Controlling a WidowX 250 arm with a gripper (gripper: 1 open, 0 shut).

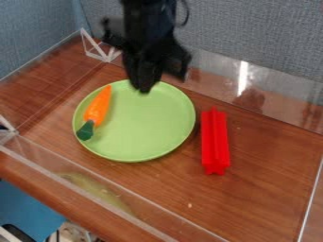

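Observation:
My gripper [144, 77] hangs dark and blurred over the back of the green plate [145, 128]; its fingers look shut, and I see nothing held between them. An orange toy carrot [97, 107] with a dark green top lies on the left part of the plate. A red oblong object [214, 142], perhaps a block, lies on the wooden surface to the right of the plate.
Clear low walls [244, 77] border the wooden table [252, 194]. Grey-blue padded walls stand behind. Bare wood is free at the front right and left of the plate.

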